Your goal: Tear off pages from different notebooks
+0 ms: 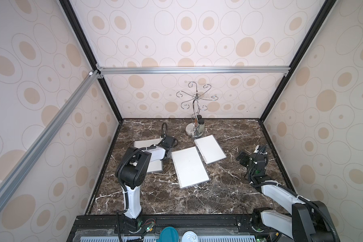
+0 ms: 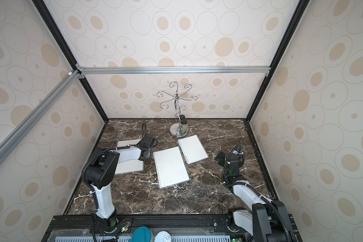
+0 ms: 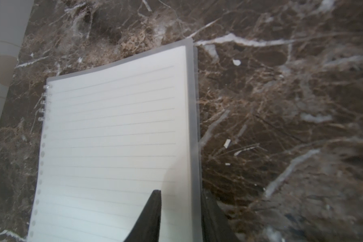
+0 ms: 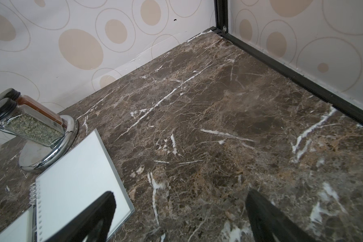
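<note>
Three spiral notebooks lie flat on the dark marble table. The left notebook (image 3: 113, 133) has lined white pages, its rings on the left; the left arm covers part of it from above. My left gripper is over its right edge, part open, the fingers straddling that edge in the view; whether paper is between them does not show clearly. In the middle lies a larger lined notebook (image 1: 190, 167). Behind it, to the right, is a smaller notebook with a blank-looking page. At the right side, away from all notebooks, my right gripper stands wide open and empty.
A chrome stand (image 1: 194, 129) with curled arms and small spice jars (image 4: 34, 123) stands at the back, close behind the small notebook. Bare marble (image 4: 213, 133) stretches across the right side. Walls enclose the table at the back and sides.
</note>
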